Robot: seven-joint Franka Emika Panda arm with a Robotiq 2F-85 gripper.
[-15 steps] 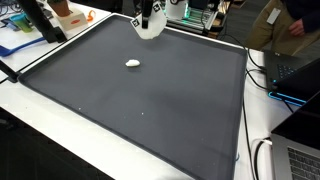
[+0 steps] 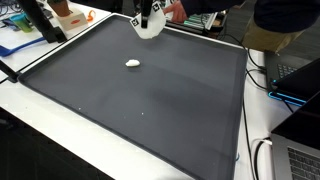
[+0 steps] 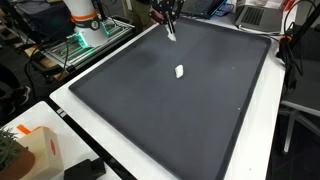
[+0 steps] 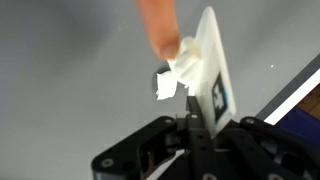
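Note:
My gripper [image 2: 147, 14] hangs at the far edge of the dark board and is shut on a white item [image 2: 147, 29]. In the wrist view this white item [image 4: 209, 55] stands out from between the fingers as a pale, elongated shape; what it is I cannot tell. A blurred skin-coloured finger [image 4: 158, 25] comes in from the top there, right against a crumpled white part. A small white piece [image 2: 133, 63] lies loose on the board, apart from the gripper.
The dark board [image 2: 150, 105] is otherwise mostly bare. A person in dark sleeves [image 2: 220, 6] leans in at the far side. A laptop [image 2: 295, 140] stands to the right, beside cables. In the second exterior view a plant [image 3: 10, 150] is at the lower left.
The person has come in from the right, an arm now reaching across to the gripper. Gripper, white item and loose white piece look unmoved.

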